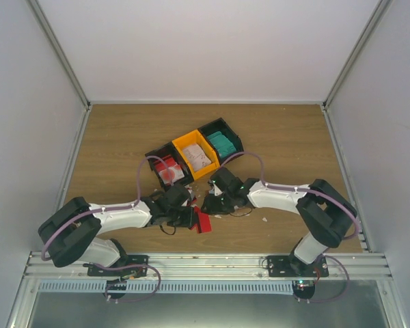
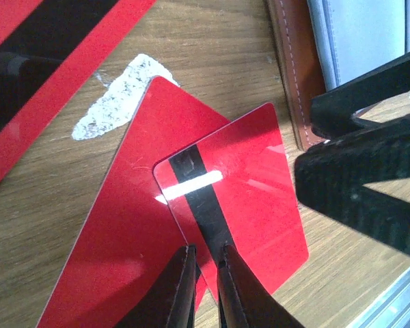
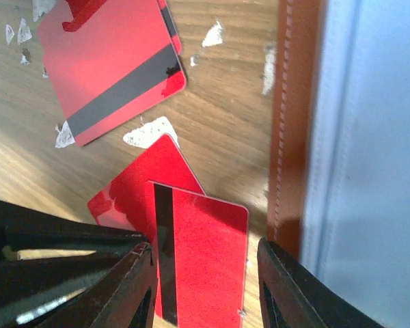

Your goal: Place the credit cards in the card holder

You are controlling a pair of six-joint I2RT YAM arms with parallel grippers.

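A red card with a black stripe (image 2: pixel 242 198) overlaps a larger red card (image 2: pixel 133 198) in the left wrist view. My left gripper is partly open at the striped card's near edge, with a small gap between its fingertips; contact is unclear. From the right wrist view, that striped card (image 3: pixel 201 253) shows in the wide gap of my right gripper, which stands open. Along the right of that view runs the card holder, with a brown stitched edge (image 3: pixel 292 130) and a blue-grey face (image 3: pixel 379 150). Both grippers are close together in the top view.
More red cards (image 3: pixel 113 72) lie on the wooden table, beside worn white patches (image 3: pixel 150 132). Behind the arms stand a black bin of red items (image 1: pixel 167 166), an orange bin (image 1: pixel 195 154) and a black bin of green items (image 1: pixel 221 141). The back table is clear except for the three bins.
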